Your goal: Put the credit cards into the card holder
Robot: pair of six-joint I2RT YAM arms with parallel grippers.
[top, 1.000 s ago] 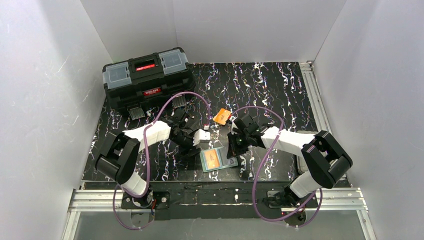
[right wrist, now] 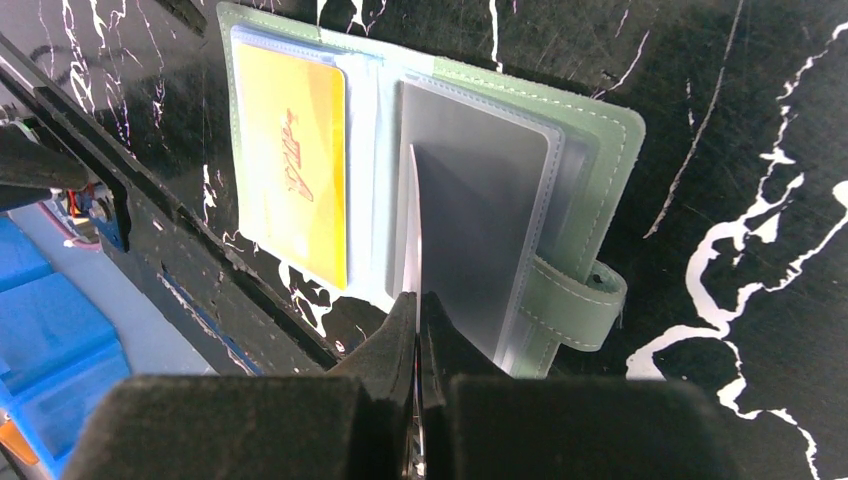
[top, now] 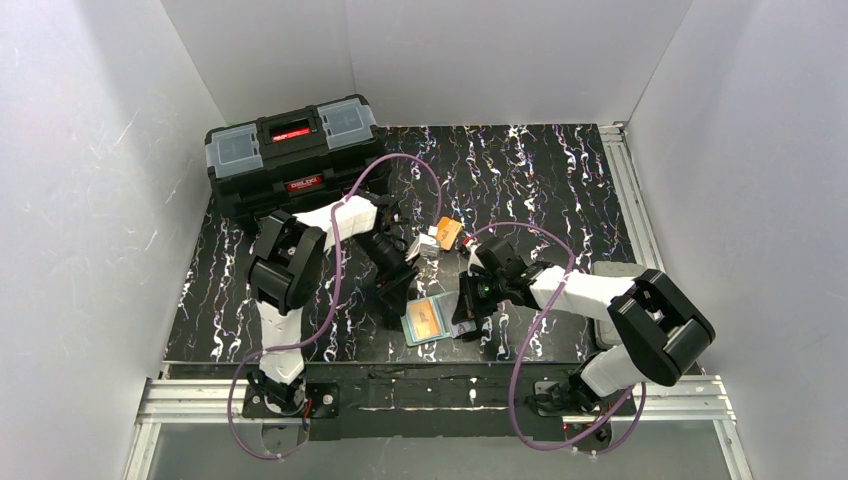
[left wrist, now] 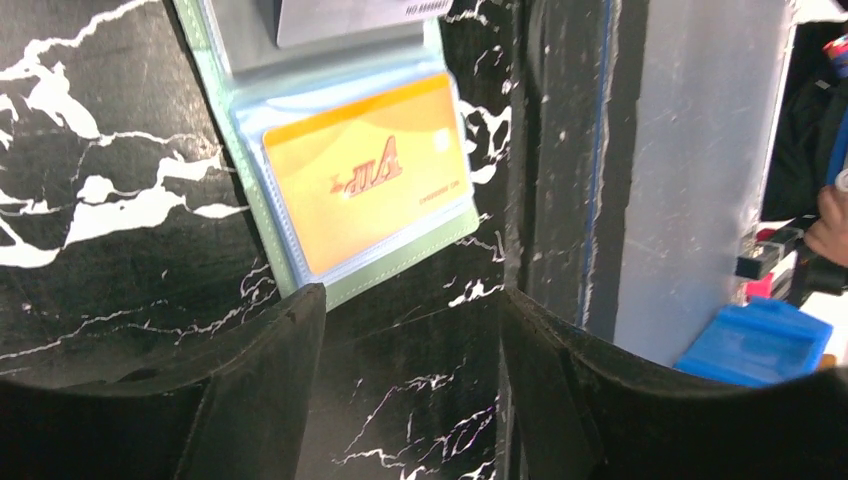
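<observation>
The pale green card holder (top: 411, 337) lies unfolded on the dark marbled table. An orange card (left wrist: 365, 170) rests in one clear sleeve, and the other half has a grey pocket (right wrist: 490, 165). My right gripper is shut on a thin silvery card (right wrist: 412, 215), held on edge over the grey pocket; whether its lower edge touches the pocket cannot be told. Part of this card's face (left wrist: 345, 18) shows at the top of the left wrist view. My left gripper stands part open beside the holder's orange-card end, nothing between its fingers.
Behind the holder, another orange card (top: 449, 233) lies on the table. A black toolbox (top: 293, 152) occupies the back left corner. The table's front edge (top: 480, 362) runs close to the holder. Free room lies at the back right.
My left arm has swung to the right, its gripper now closer to the holder's left end. The right gripper has shifted slightly toward the front and right over the grey half.
</observation>
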